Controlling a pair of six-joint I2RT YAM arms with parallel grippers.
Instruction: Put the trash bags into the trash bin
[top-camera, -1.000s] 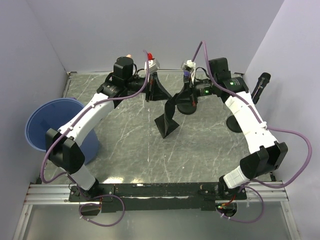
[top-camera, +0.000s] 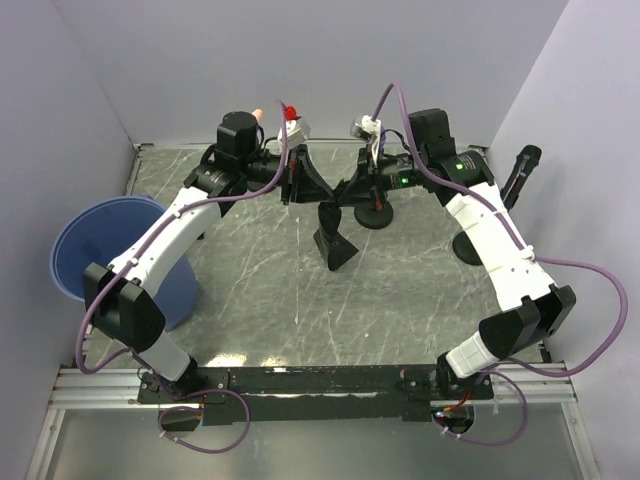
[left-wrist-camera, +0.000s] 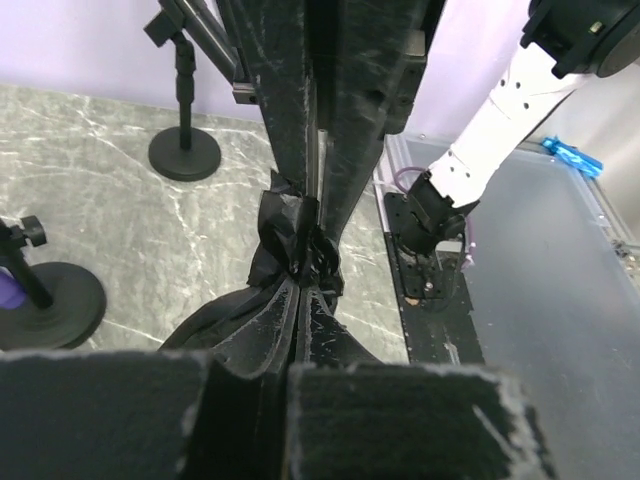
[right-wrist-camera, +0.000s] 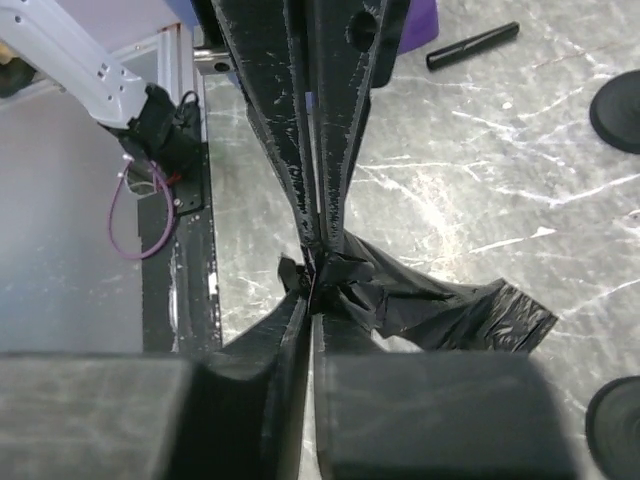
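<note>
A black trash bag (top-camera: 332, 240) hangs, crumpled, between my two grippers, which meet tip to tip above the middle of the table. My left gripper is shut on the bag's gathered top, as seen in the left wrist view. My right gripper is at the same gathered plastic, its fingertips close together against it; whether it grips is unclear. The bag's lower part (right-wrist-camera: 500, 315) spreads out below in the right wrist view. The blue bin (top-camera: 75, 250) stands at the left, partly behind the left arm.
Round black stands (top-camera: 467, 250) are at the right and behind the grippers. A black cylinder (right-wrist-camera: 470, 45) lies on the marble table (top-camera: 270, 300). The table's front middle is clear.
My left gripper moved slightly to the left. The right gripper shifted slightly left, and the bag's lower end moved slightly.
</note>
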